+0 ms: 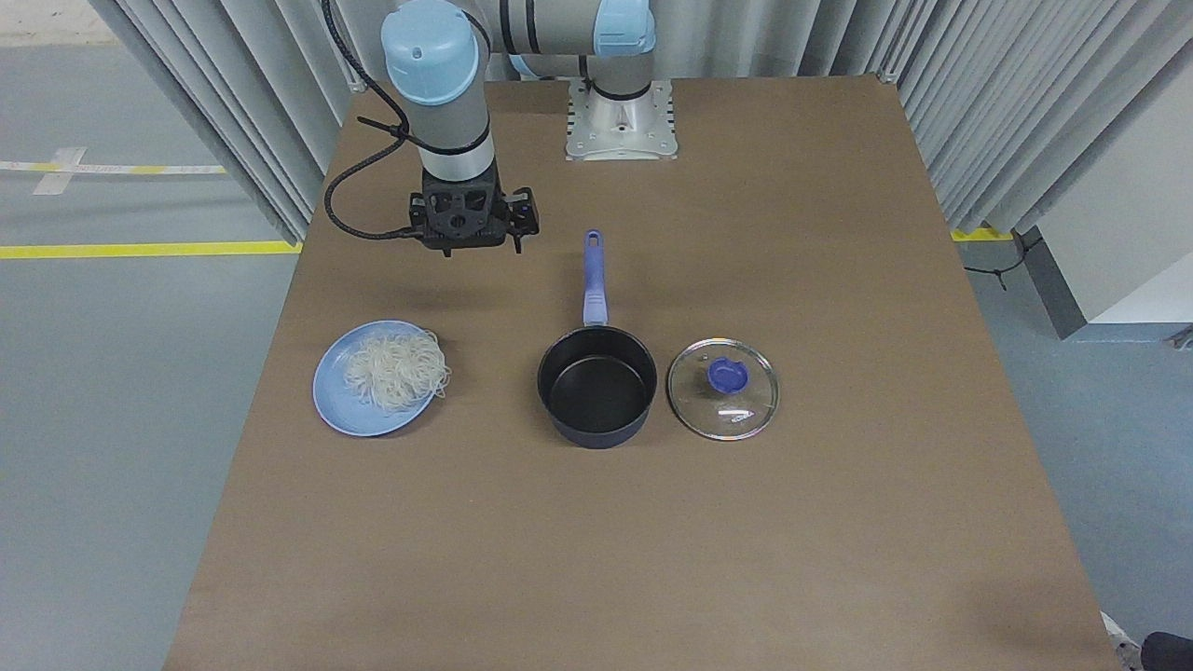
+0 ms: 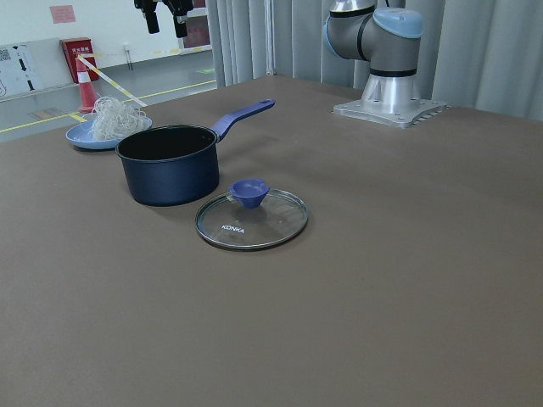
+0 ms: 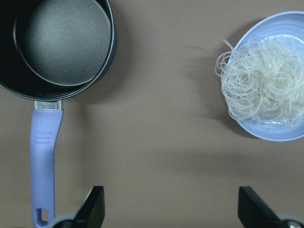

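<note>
My gripper (image 1: 482,245) hangs open above the table, behind the plate and left of the pot handle, with nothing between its fingers. A blue plate (image 1: 349,410) holds a tangle of white noodles (image 1: 397,369), some strands over its rim. A dark pot (image 1: 596,382) stands empty at the centre, its blue handle (image 1: 595,280) pointing toward the arm's base. A glass lid (image 1: 722,408) with a blue knob (image 1: 728,375) lies right of the pot. In the wrist view the noodles (image 3: 266,78) and pot (image 3: 61,42) are above the fingertips.
The arm's base (image 1: 621,132) is mounted at the table's back edge, before grey curtains. The front and right of the brown table (image 1: 637,559) are clear.
</note>
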